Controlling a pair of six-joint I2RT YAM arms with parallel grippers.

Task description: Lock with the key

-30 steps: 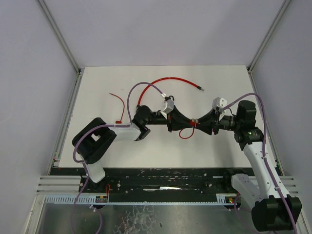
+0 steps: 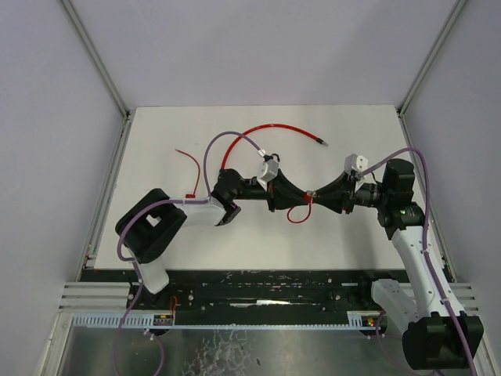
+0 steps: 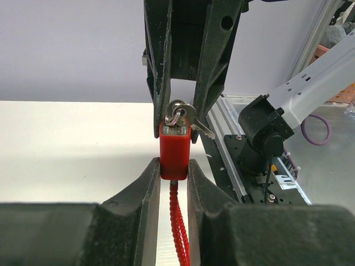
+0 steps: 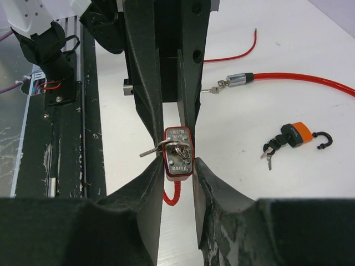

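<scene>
Both grippers meet at the centre of the table. My left gripper (image 2: 301, 196) is shut on a red padlock (image 3: 174, 155) with a red coiled cord (image 3: 180, 233) hanging below it. My right gripper (image 2: 321, 196) is at the top of the same lock, its fingertips either side of a silver key (image 3: 189, 114) with a ring, which sits at the lock's metal face (image 4: 178, 166). Whether the key is in the keyhole is hard to tell.
A red cable lock (image 4: 294, 76) with keys lies at the back. An orange padlock (image 4: 299, 133) with keys rests on the white board (image 2: 156, 235). The front of the board is clear.
The right arm has shifted very slightly upward in the top view since about a second ago. The left arm has not visibly moved.
</scene>
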